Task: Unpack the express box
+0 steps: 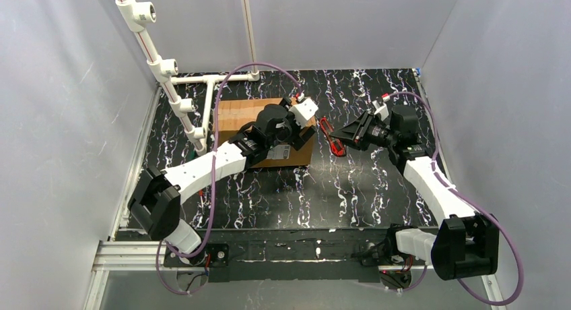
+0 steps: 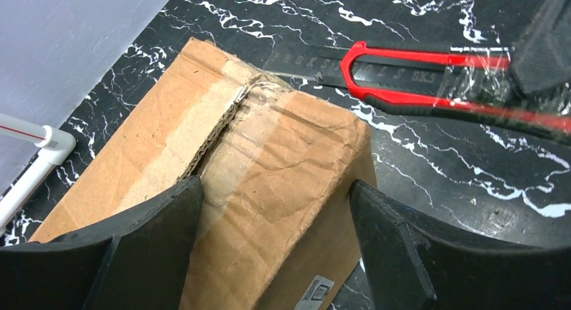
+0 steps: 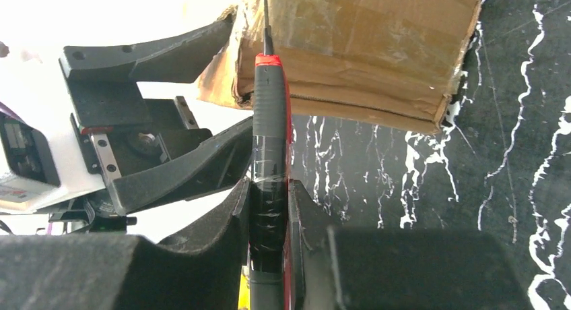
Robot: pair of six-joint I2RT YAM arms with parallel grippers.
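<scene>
The cardboard express box (image 1: 239,114) lies on the marble table, with my left gripper shut on its right end, one finger on either side of the corner. In the left wrist view a seam with a split edge runs along the box top. My right gripper is shut on a red and black utility knife (image 1: 331,136), held right of the box with its blade extended. In the right wrist view the blade (image 3: 266,13) points toward the cardboard; whether it touches cannot be told.
A white pipe frame (image 1: 209,94) stands along the left and back of the table. Grey walls surround the workspace. The table (image 1: 337,202) is bare in front and to the right of the box.
</scene>
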